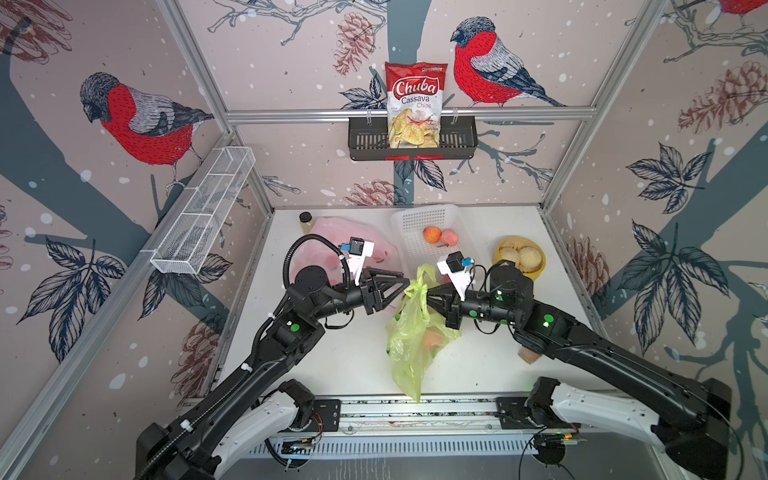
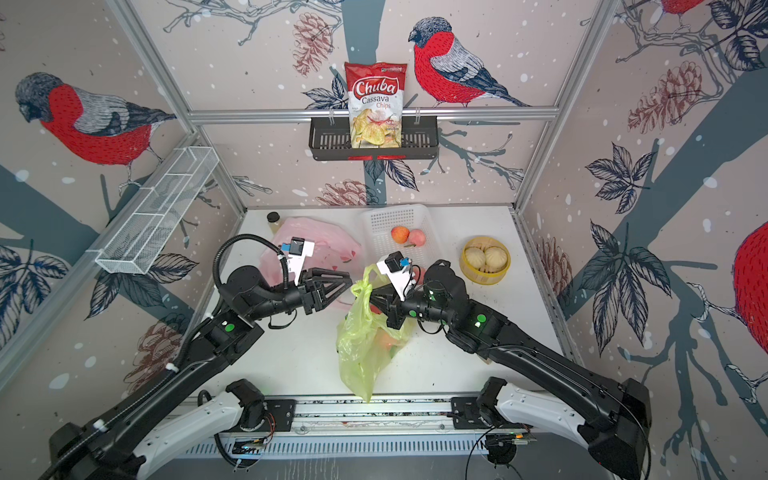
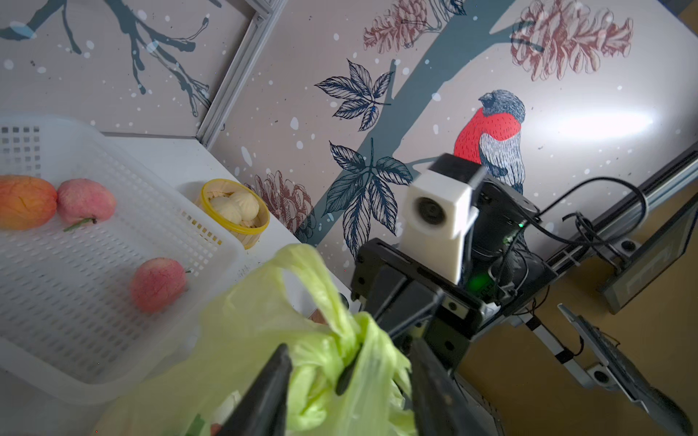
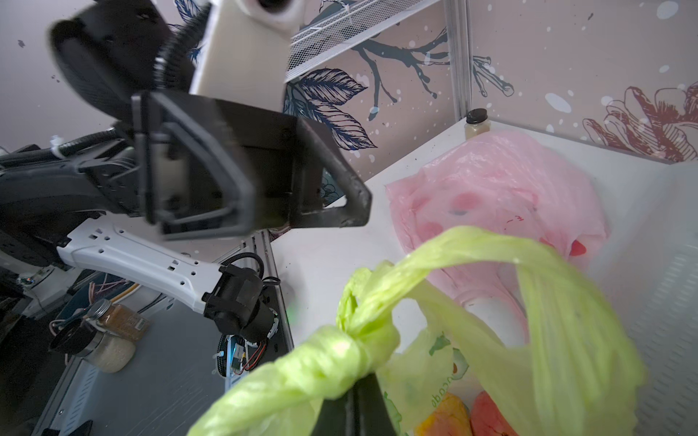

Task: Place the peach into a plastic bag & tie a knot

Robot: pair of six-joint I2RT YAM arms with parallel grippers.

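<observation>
A yellow-green plastic bag [image 1: 420, 360] hangs from my right gripper [image 1: 432, 294], which is shut at the bag's twisted, knotted top [image 4: 349, 341]. Reddish and yellow fruit [image 4: 443, 414] shows inside, partly hidden by the film. My left gripper [image 1: 396, 284] stands open just left of and above the knot, apart from it in the right wrist view. In the left wrist view its blurred fingers frame the knot from this camera's angle, with a loop of the bag rising beside it.
A white basket [image 1: 420, 236] with several fruits stands at the back, a pink bag [image 2: 308, 240] left of it, a yellow steamer of buns [image 2: 484, 268] at right. A small jar [image 1: 306, 224] is at back left. The front left table is clear.
</observation>
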